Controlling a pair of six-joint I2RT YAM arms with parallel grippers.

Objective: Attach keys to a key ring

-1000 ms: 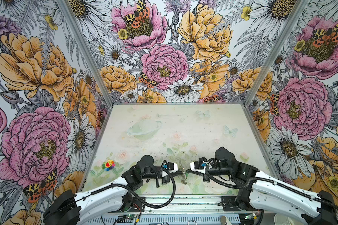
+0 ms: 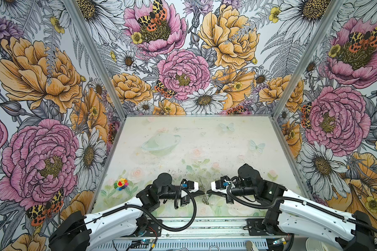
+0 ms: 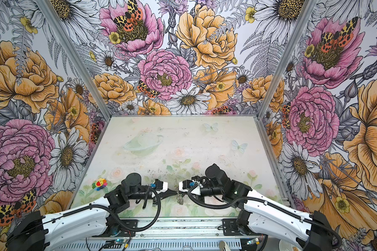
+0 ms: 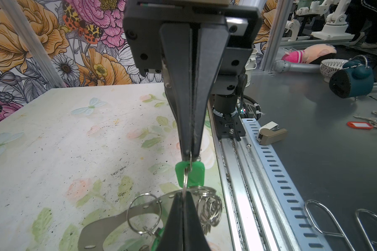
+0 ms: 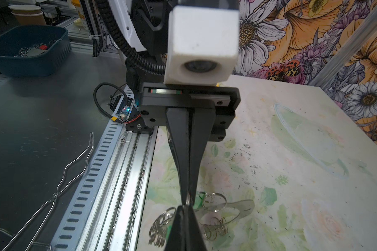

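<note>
In the left wrist view, my left gripper is shut on the thin wire of a key ring (image 4: 186,177), seen edge-on. My right gripper is shut just opposite, its tips almost meeting the left's; the wire runs up to them, but whether it is pinched there cannot be told. A green tag (image 4: 199,174) sits behind the wire. Around the tips are a smaller loose-looking ring (image 4: 144,212), a flat metal piece (image 4: 97,234) and a cluster of small metal links (image 4: 210,211). Individual keys are hard to tell apart.
A colourful flower-shaped toy (image 2: 121,184) lies at the table's left. The rear tabletop (image 2: 196,138) is clear. Metal rails (image 2: 205,223) border the front edge, and beyond them lies a dark surface with a blue basket (image 5: 37,67) and a stapler (image 4: 272,134).
My right gripper has shifted slightly left, bringing its tips closer to the left gripper's. The left arm looks unmoved, and the metal bundle stays between them.
</note>
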